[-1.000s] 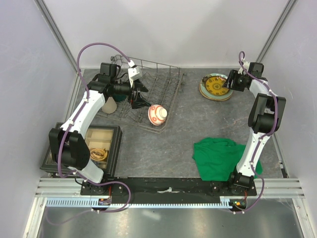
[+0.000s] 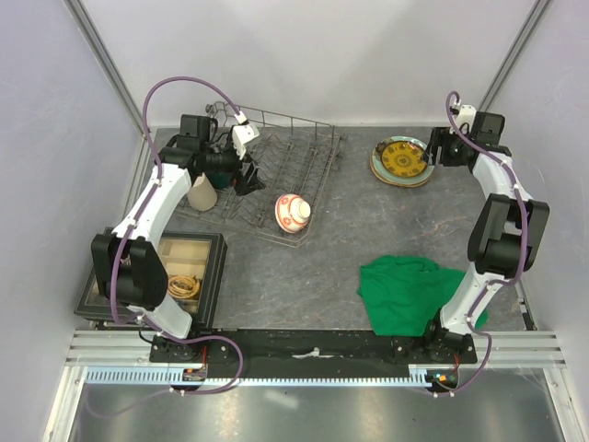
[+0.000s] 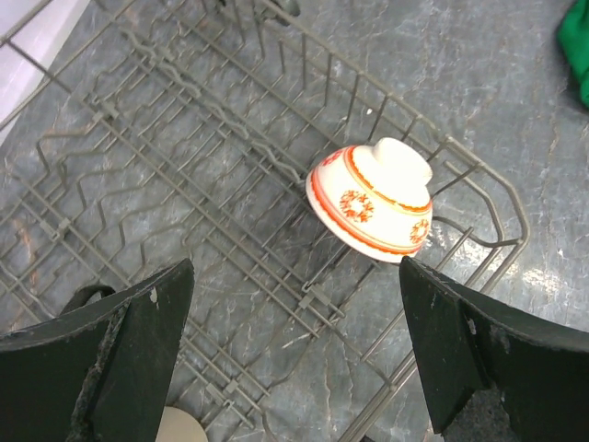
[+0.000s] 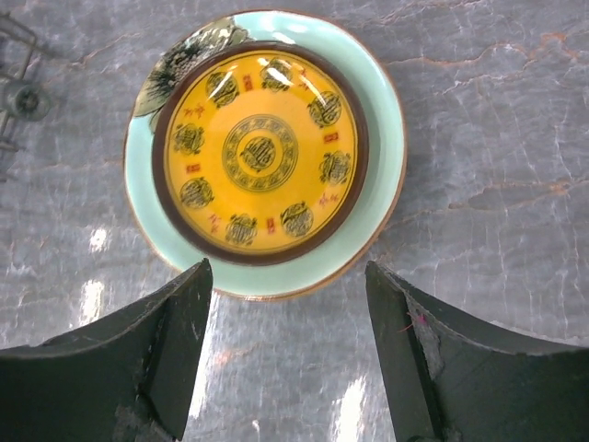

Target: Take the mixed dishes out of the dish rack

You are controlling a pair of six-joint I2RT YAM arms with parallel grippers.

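The wire dish rack [image 2: 285, 147] holds a white bowl with red-orange trim [image 2: 293, 212], lying tilted near its front right. A beige cup [image 2: 202, 193] and a dark green item sit at the rack's left, partly hidden by my left arm. My left gripper [image 2: 247, 175] hangs open over the rack, empty. At the back right, a stack of a yellow patterned plate [image 4: 258, 157] on a pale turquoise plate [image 4: 377, 175] lies on the counter. My open right gripper is just over its near right side, holding nothing.
A green cloth [image 2: 409, 295] lies at the front right. A tray [image 2: 207, 304] with a coiled yellow item stands front left. The middle of the grey counter is clear. Walls border the left, right and back.
My right arm has shifted slightly right and toward the front, away from the plate stack. My left gripper has moved very slightly; the dishes have not moved.
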